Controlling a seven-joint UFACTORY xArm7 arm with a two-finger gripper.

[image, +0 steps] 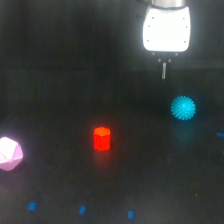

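A red block with an octagonal or hexagonal top stands left of the middle of the dark surface. To the right lies a round teal object with a bumpy, star-like rim. A pale pink faceted object sits at the left edge. My gripper hangs at the upper right below the white hand, above and left of the teal object in the view and apart from it. Its fingertips are tiny and close together; whether they are open or shut is too small to tell. No object shows at them.
Small blue marks lie along the front, including a left mark, a middle mark and a right mark. Another blue mark shows at the right edge. Much of the dark surface is bare.
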